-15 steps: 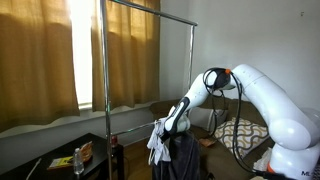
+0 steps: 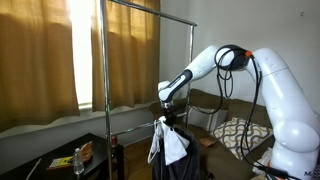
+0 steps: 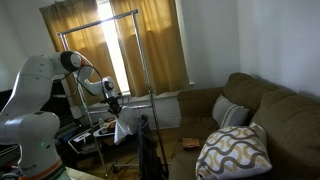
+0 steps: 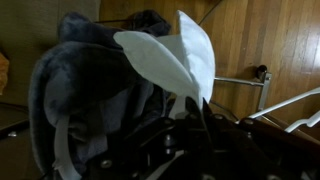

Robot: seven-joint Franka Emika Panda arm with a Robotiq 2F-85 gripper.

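A white cloth (image 2: 172, 147) hangs beside dark grey cloth (image 2: 196, 150) on a low metal rack rail. My gripper (image 2: 168, 119) is just above the white cloth, its fingers shut on a thin part of it. In the wrist view the white cloth (image 4: 172, 62) runs from the gripper out over the floor and the fluffy dark grey cloth (image 4: 88, 78). Exterior view 2 shows the white cloth (image 3: 128, 124) draped below the gripper (image 3: 115, 106). The exact pinch point is partly hidden.
Tall metal posts (image 2: 106, 70) of the rack stand close to the arm. A patterned cushion (image 3: 232, 152) lies on the brown sofa (image 3: 285, 125). A dark table (image 2: 55, 160) with a bottle (image 2: 78, 160) is at the left, under curtains.
My gripper has risen from low among the cloths. The white cloth has come up with it and now hangs wider and more spread out.
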